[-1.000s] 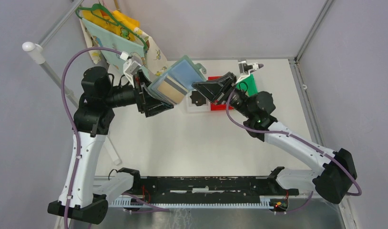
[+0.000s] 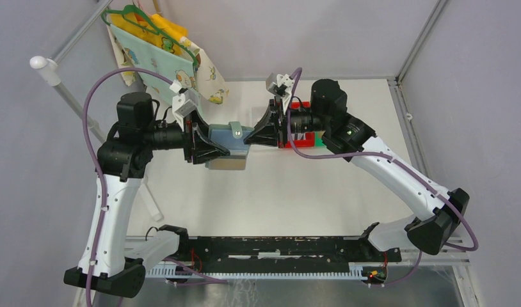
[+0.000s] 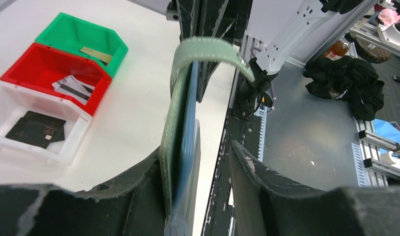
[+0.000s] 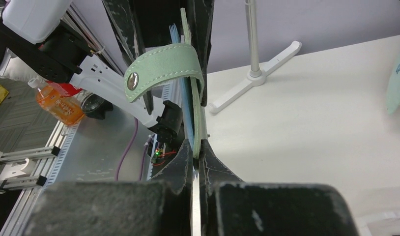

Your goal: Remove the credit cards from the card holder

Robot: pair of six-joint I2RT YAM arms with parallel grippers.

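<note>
The card holder (image 2: 229, 139), pale green outside and blue inside with a strap and snap (image 4: 133, 81), hangs in the air between both arms. A brown card or panel (image 2: 226, 164) shows at its lower part. My right gripper is shut on one thin edge of it. My left gripper stands part open around the other side; the holder passes between its fingers, close to one of them, with a clear gap to the other finger (image 3: 247, 184). Cards inside are mostly hidden.
Joined boxes stand on the white table: a white box (image 3: 82, 135) with black cards, a red box (image 3: 102, 91) with light and dark cards, and a green box (image 3: 120, 55) with a beige card. A rack with clothes (image 2: 155, 57) stands at the left. The front table is clear.
My right gripper has moved left and kept hold of the holder's edge. The holder has turned from slanted to nearly straight since about a second ago.
</note>
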